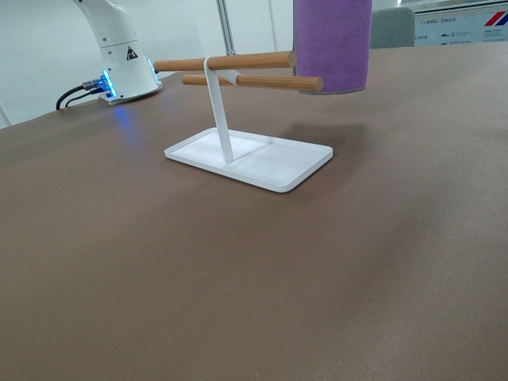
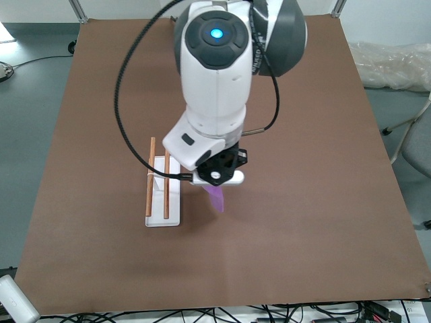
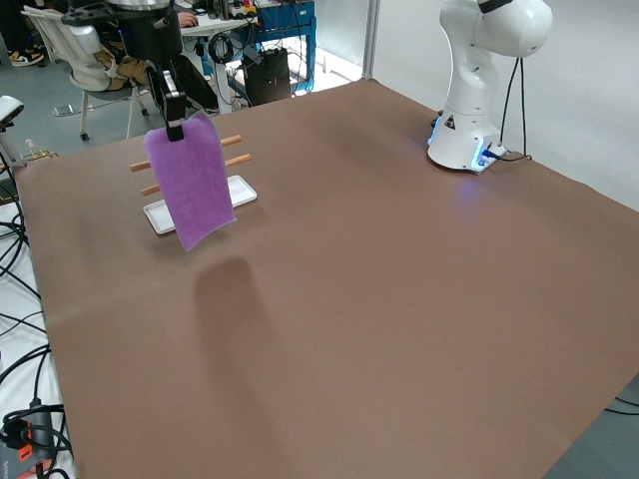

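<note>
My gripper (image 3: pixel 175 130) is shut on a purple cloth (image 3: pixel 195 185), which hangs below it beside a small white-based rack with two wooden bars (image 2: pixel 149 188). In the top view the cloth (image 1: pixel 329 48) hangs just right of the bars (image 1: pixel 226 62), above and behind the white tray (image 1: pixel 282 163); contact cannot be told. In the left view the cloth (image 2: pixel 214 198) shows under the arm's white end, which hides the fingers.
A white robot arm base (image 3: pixel 464 140) stands at the table's far side, with cables behind it. The brown table (image 3: pixel 379 319) is otherwise clear. Cables and equipment lie beyond the near edge.
</note>
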